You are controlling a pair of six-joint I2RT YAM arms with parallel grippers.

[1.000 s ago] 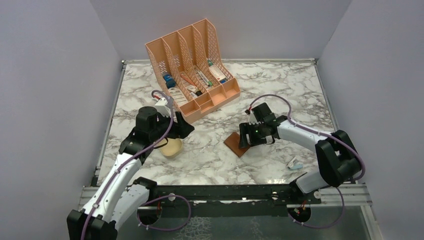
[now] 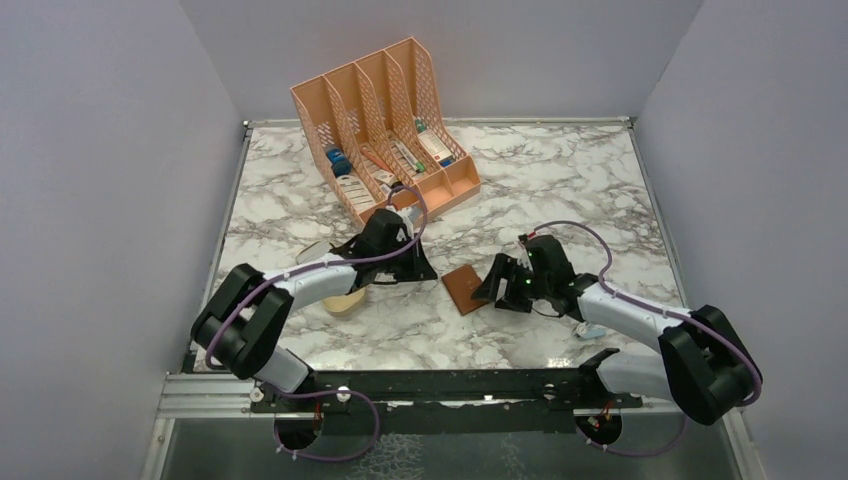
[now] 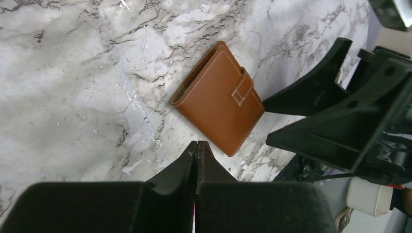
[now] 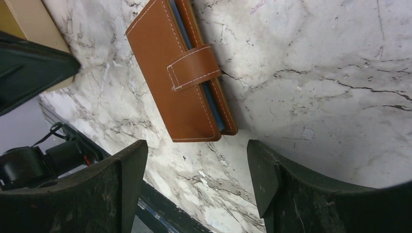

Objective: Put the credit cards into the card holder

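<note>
The brown leather card holder [image 2: 462, 291] lies on the marble table between my two grippers. Its strap is folded over the edge, and in the right wrist view a thin blue strip [image 4: 214, 104] shows between its covers [image 4: 167, 73]. My left gripper is shut to the left of the holder, fingertips together with nothing showing between them. On the holder's other side my right gripper stands open, its two fingers apart near the holder's end with nothing gripped. No loose credit card can be made out.
A peach organiser [image 2: 462, 187] with several compartments holding small items stands at the back. In front of the left arm sits a yellowish bowl [image 2: 345, 303]. A small light-blue item [image 2: 590, 330] lies near the right arm. The back right of the table is clear.
My left gripper has come rightward towards the holder and has closed. The holder has turned and shifted a little left.
</note>
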